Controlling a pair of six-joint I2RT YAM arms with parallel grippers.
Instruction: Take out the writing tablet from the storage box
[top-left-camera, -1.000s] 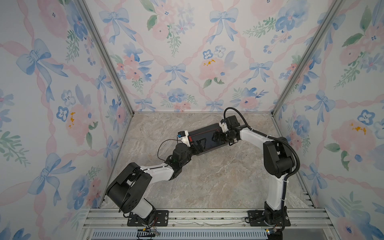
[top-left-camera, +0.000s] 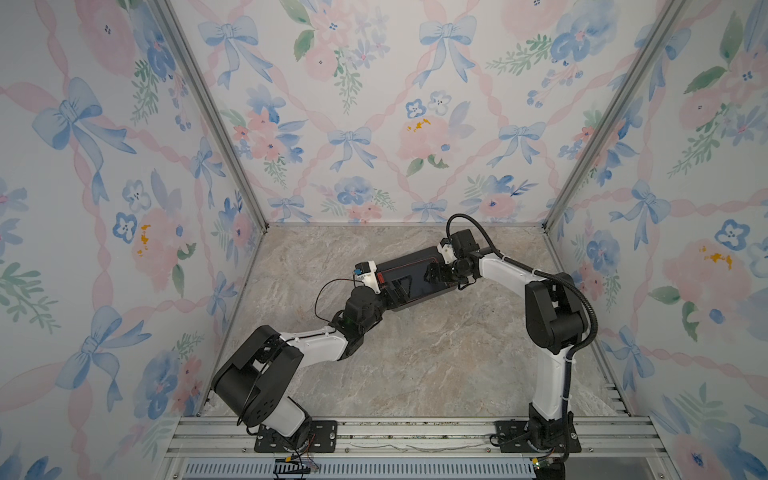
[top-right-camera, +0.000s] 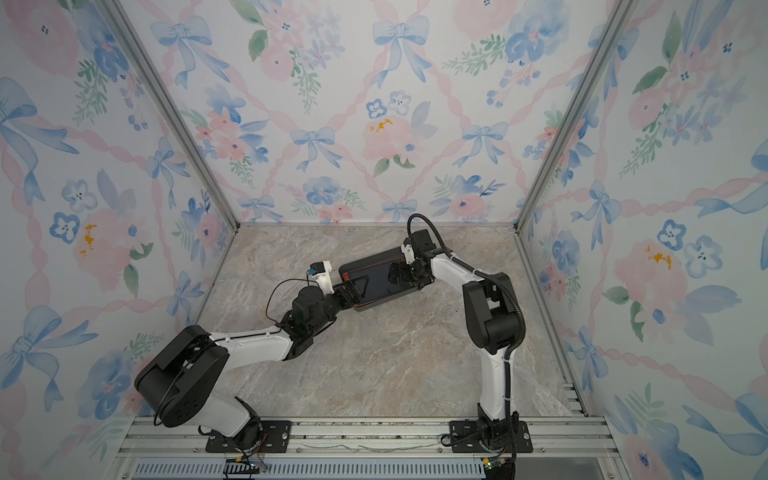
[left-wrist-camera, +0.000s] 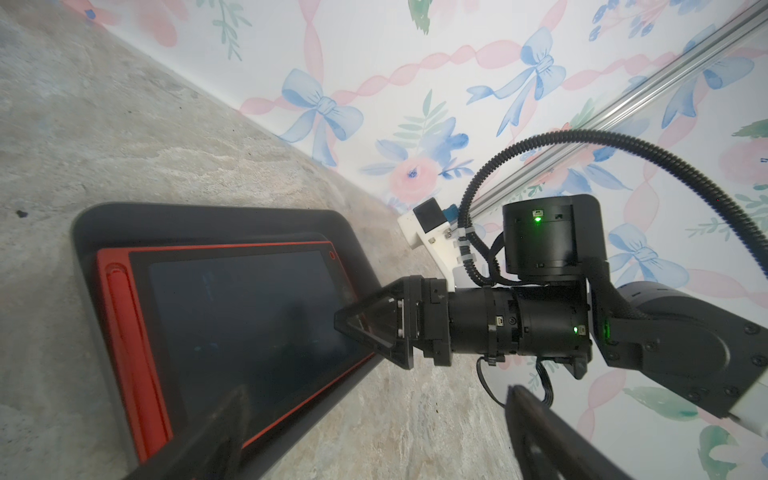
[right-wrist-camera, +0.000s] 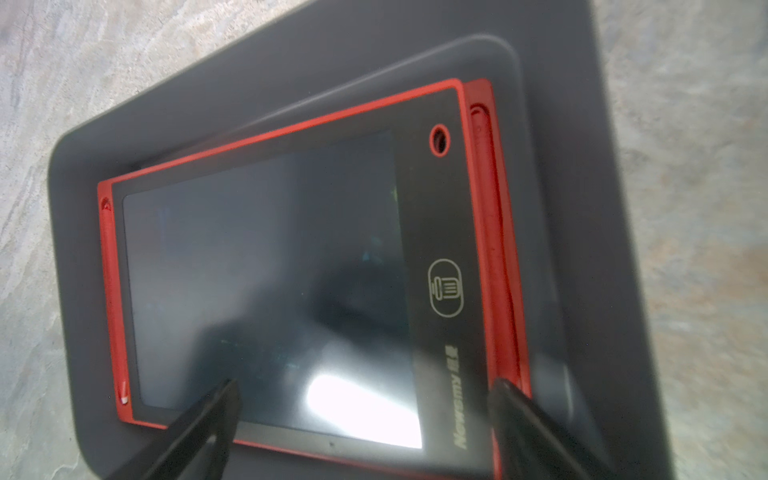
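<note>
The writing tablet (right-wrist-camera: 264, 264), a dark screen in a red frame, lies flat inside the shallow dark grey storage box (right-wrist-camera: 564, 240). Its red side strip (left-wrist-camera: 137, 352) faces the left wrist camera. My left gripper is open at the box's near left side, its two blurred fingers wide apart with nothing held. Above the tablet's right part, my right gripper is open too, one finger over the screen side and the other by the red strip and box wall. Whether any fingertip touches the tablet cannot be told.
The box rests on a marbled tabletop (top-left-camera: 432, 360), with bare room in front of it and to its left. Patterned walls (top-left-camera: 424, 120) enclose the table at the back and sides. Both arms reach in from the front, their grippers close together over the box.
The right arm has shifted very slightly over the last second. The left arm, the box and the tablet look unmoved.
</note>
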